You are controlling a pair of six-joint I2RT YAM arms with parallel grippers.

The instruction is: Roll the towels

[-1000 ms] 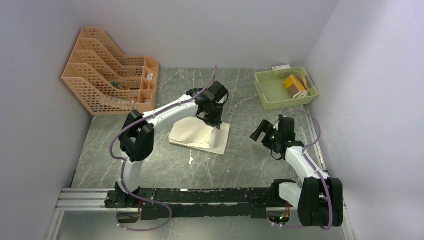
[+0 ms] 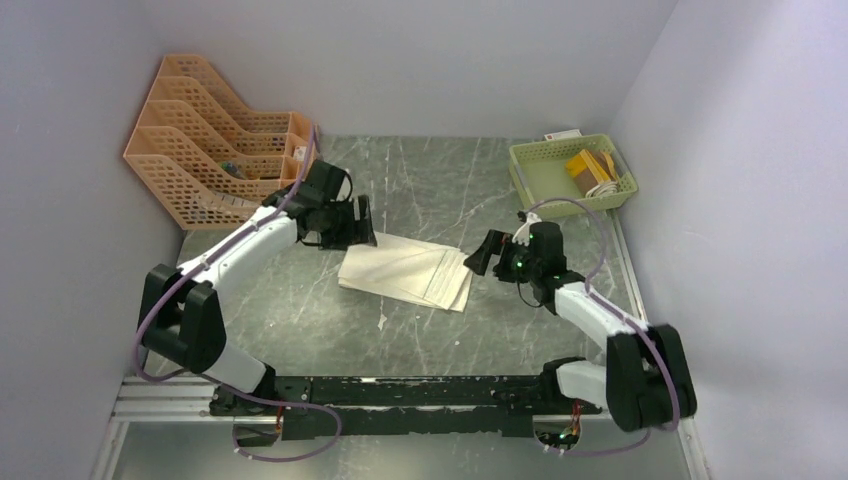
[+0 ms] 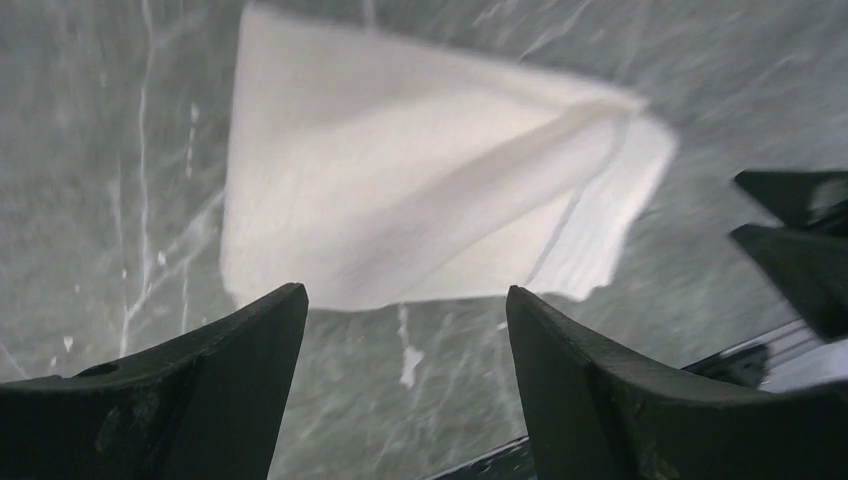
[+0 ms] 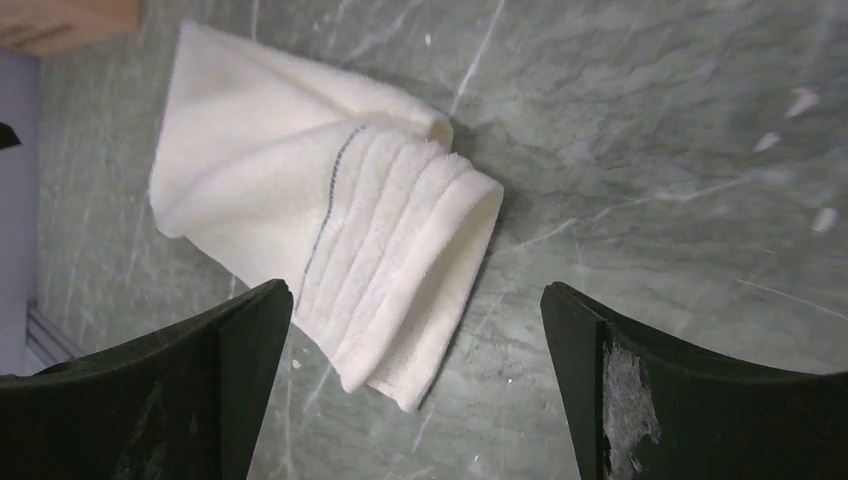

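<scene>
One cream towel (image 2: pixel 400 266) lies folded in flat layers at the middle of the table, its right end showing stripes and a raised, uneven fold. Over its upper left corner hovers my left gripper (image 2: pixel 369 222), open, and the towel (image 3: pixel 400 170) spreads beyond its fingers in the left wrist view. Near the towel's right end is my right gripper (image 2: pixel 484 252), also open. In the right wrist view the towel's folded edge (image 4: pixel 420 250) lies ahead of the spread fingers, with bare table between them.
An orange tiered rack (image 2: pixel 215 150) fills the back left corner, close to my left arm. At the back right stands a green basket (image 2: pixel 545 200) holding a yellow item (image 2: pixel 583 172). The table in front of the towel is clear except for small white scraps (image 2: pixel 382 322).
My left gripper has let go of the towel's right part and moved left over its other end. That right end now reaches farther right. The right gripper has come left towards the towel.
</scene>
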